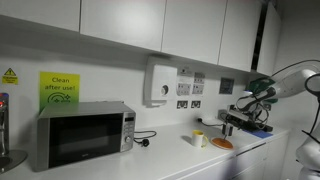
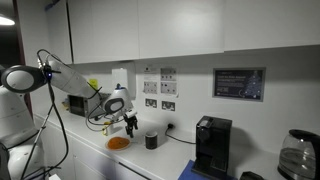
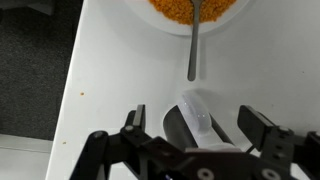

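My gripper is open, its dark fingers spread wide to either side of a dark container [image 3: 178, 130] with a pale, glossy curved part [image 3: 198, 112] on top. No contact with it is visible, and the gripper's body hides its lower part. Beyond it lies a white plate [image 3: 151, 14] of orange grains [image 3: 186, 9], with a grey spoon [image 3: 194, 45] whose handle points toward the gripper. In exterior view 2 the gripper [image 2: 131, 129] is low over the counter, close to the white plate [image 2: 118, 143].
A dark canister [image 2: 151, 140] and a black coffee machine [image 2: 213, 146] stand along the counter, with a glass kettle [image 2: 298, 153] farther right. A yellow-and-white mug [image 1: 198, 138] is near the plate; the microwave [image 1: 84, 136] is at left. Counter between microwave and mug is mostly clear.
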